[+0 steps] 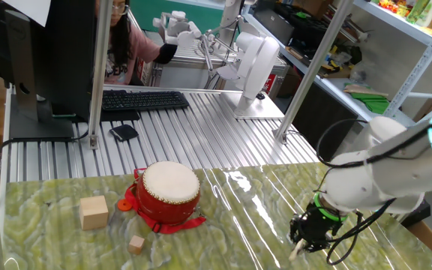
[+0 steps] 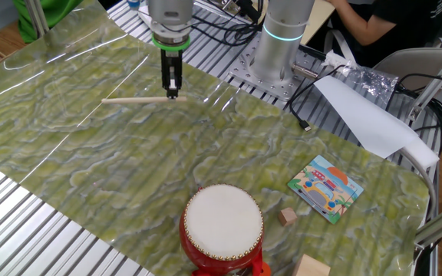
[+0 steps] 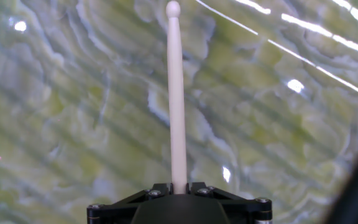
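Note:
A pale wooden drumstick (image 3: 176, 93) stretches straight ahead from my gripper in the wrist view, its round tip farthest away. The fingers are shut on it near its other end, one finger pressed to each side. In exterior view 2 the drumstick (image 2: 133, 100) extends left from the gripper (image 2: 173, 96), with a short butt showing to the right. Whether it touches the mat or hangs just above is unclear. A red drum (image 2: 222, 224) with a white skin stands well away from the gripper; exterior view 1 shows this drum (image 1: 169, 193) on a red cloth.
A small wooden cube (image 2: 287, 217) and a colourful picture card (image 2: 326, 188) lie near the drum, along with a larger wooden block (image 1: 94, 213). A white fan (image 1: 257, 71) stands behind the mat. Marbled green mat (image 2: 121, 169) between gripper and drum is clear.

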